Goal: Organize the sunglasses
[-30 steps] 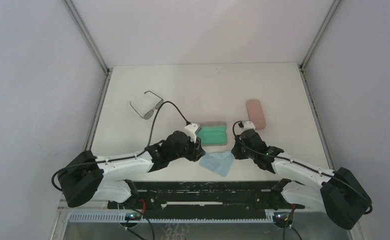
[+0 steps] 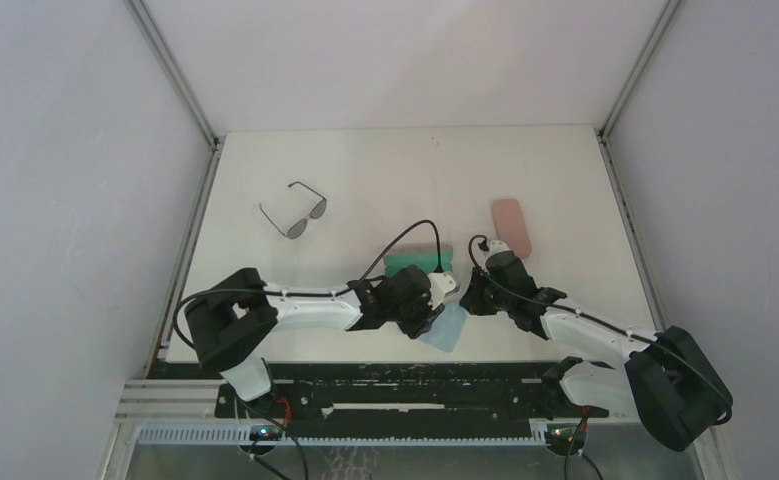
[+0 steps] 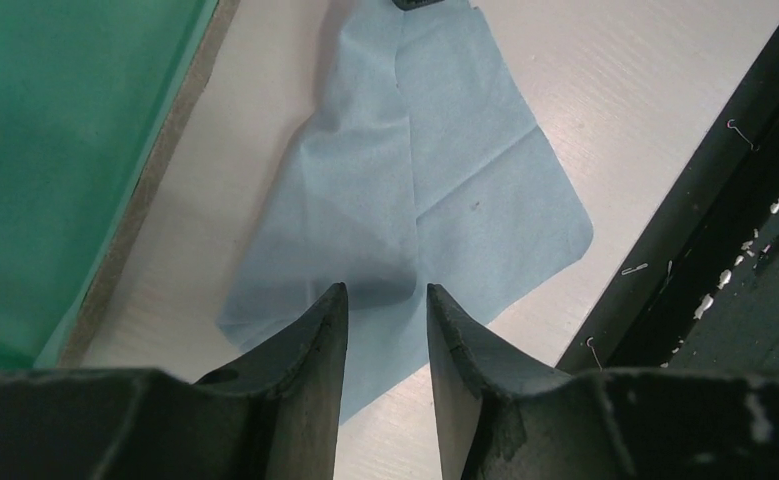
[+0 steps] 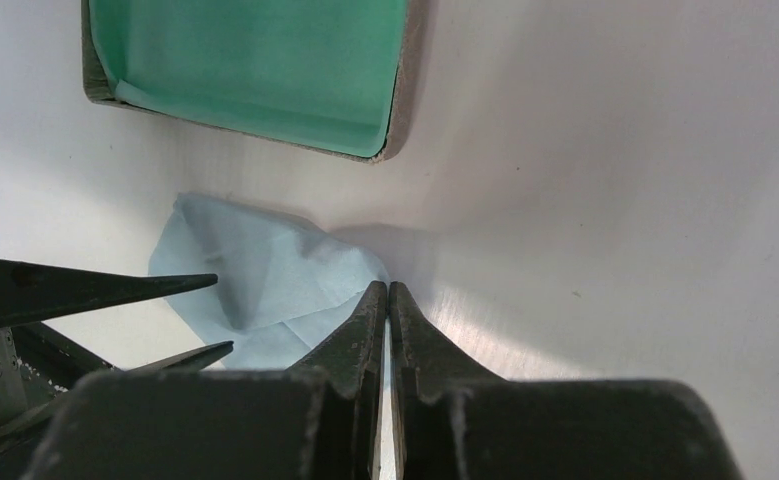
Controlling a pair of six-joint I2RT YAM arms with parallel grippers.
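Note:
In the top view the sunglasses (image 2: 307,219) lie with temples spread at the table's back left. A green-lined case (image 2: 420,262) stands open near the middle, partly behind my left arm. In front of it lies a light blue cloth (image 3: 365,210), creased and partly folded. Over the cloth my left gripper is open, with nothing held between its fingers. At the cloth's right corner my right gripper is shut; the cloth rises in a fold to its fingertips and appears pinched there.
A pink case (image 2: 511,228) lies at the right, behind my right arm. The table's front edge and a dark rail (image 3: 685,230) are close to the cloth. Both grippers are near each other. The back middle of the table is clear.
My left gripper has moved right, from the cloth's left edge to above the cloth, now covering part of it and of the green-lined case. The right arm has barely shifted.

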